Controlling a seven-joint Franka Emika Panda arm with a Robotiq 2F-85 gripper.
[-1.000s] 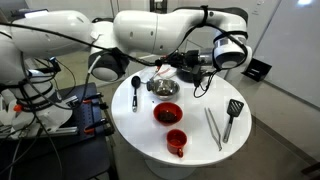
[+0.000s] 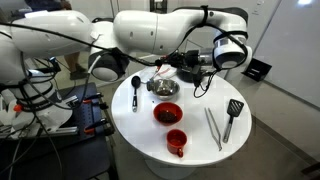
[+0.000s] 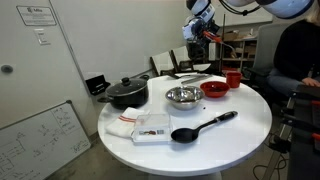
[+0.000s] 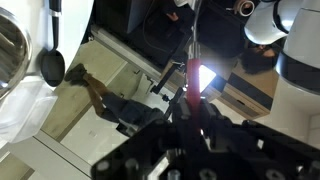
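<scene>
My gripper (image 3: 204,33) is raised above the far side of the round white table, well clear of its top. In the wrist view the gripper is shut on a slim red handle (image 4: 193,82), from which a thin metal part runs on upward; its far end is too unclear to name the utensil. A shiny metal bowl (image 2: 163,90) sits on the table near a red bowl (image 2: 166,115), which has something dark inside. A red mug (image 2: 176,143) stands at the table's near edge in the first exterior view.
A black lidded pot (image 3: 127,93), a white cloth (image 3: 122,126) and a clear container (image 3: 153,127) occupy one side. A black ladle (image 3: 190,134), a black spatula (image 2: 234,112) and metal tongs (image 2: 213,128) lie flat. Bare table (image 3: 245,125) shows beside the ladle.
</scene>
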